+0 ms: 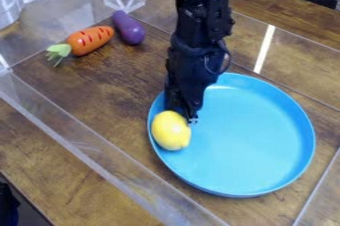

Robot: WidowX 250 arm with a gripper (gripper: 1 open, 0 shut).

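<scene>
A yellow oval object lies on the left front part of a round blue plate. My black gripper is low over the plate's left side, just behind the yellow object, its tips close to it or touching it; I cannot tell which. The gripper looks shut, with nothing visible between its fingers, though the tips are dark and hard to make out.
An orange carrot with a green top and a purple eggplant lie at the back left. The wooden table is clear to the left of the plate. A clear plastic edge runs along the left.
</scene>
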